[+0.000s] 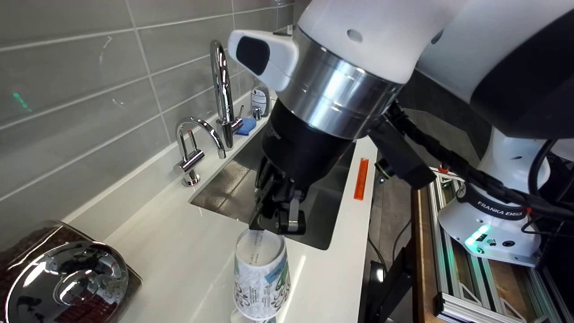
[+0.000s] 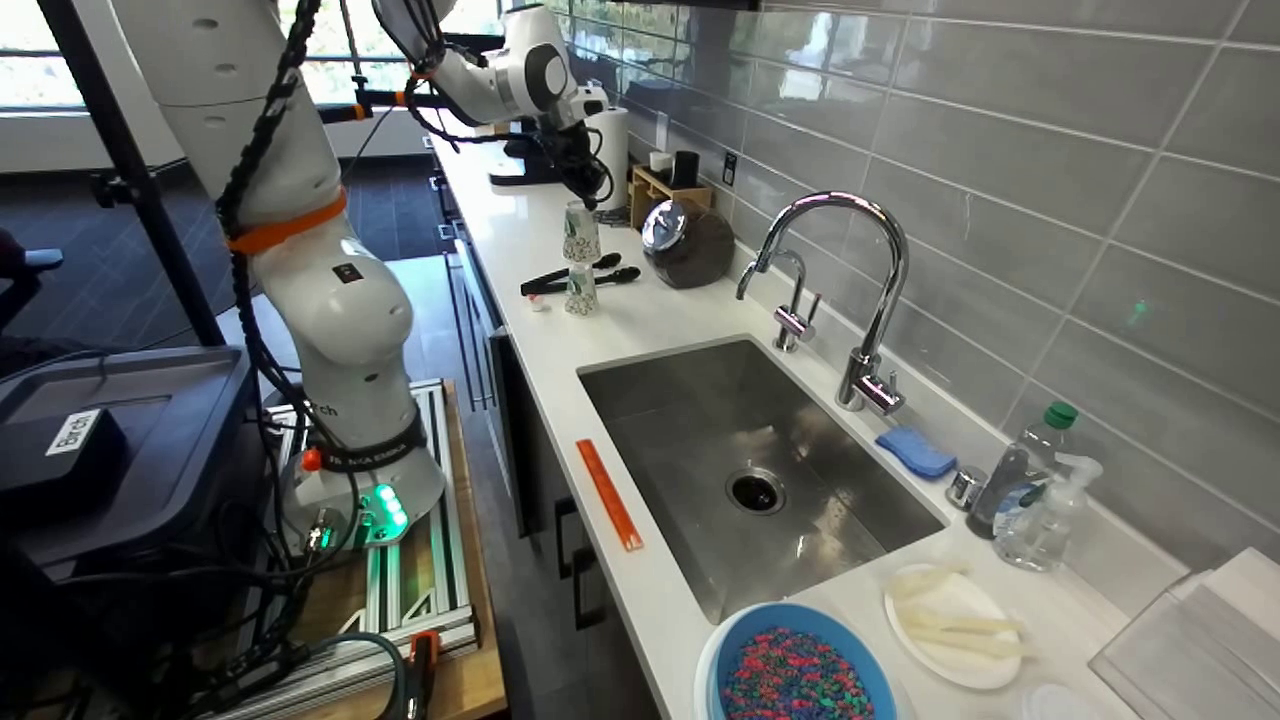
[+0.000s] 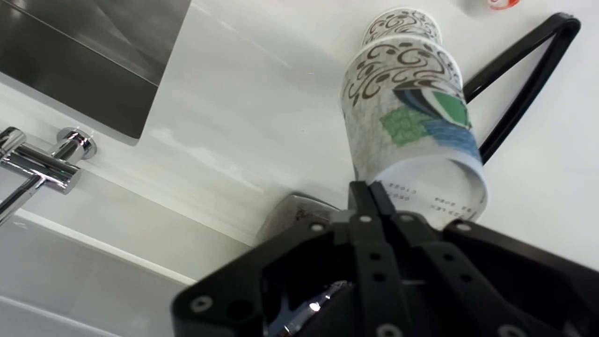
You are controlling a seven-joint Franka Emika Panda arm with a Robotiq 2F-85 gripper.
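A patterned paper cup (image 1: 262, 288) is upside down, and my gripper (image 1: 258, 225) is shut on the thin rim around its base. The wrist view shows the closed fingertips of the gripper at the left edge of that rim, with the cup (image 3: 401, 120) slightly tilted. Directly below it, a second upside-down cup (image 2: 581, 290) stands on the counter; part of this lower cup (image 3: 403, 25) peeks out past the upper one. Whether the two cups touch, I cannot tell.
Black tongs (image 2: 584, 276) lie on the counter close behind the cups. A dark jar with a shiny lid (image 2: 690, 244) stands near the wall. The sink (image 2: 756, 450) and small faucet (image 1: 189, 159) are on the other side, with bare counter between.
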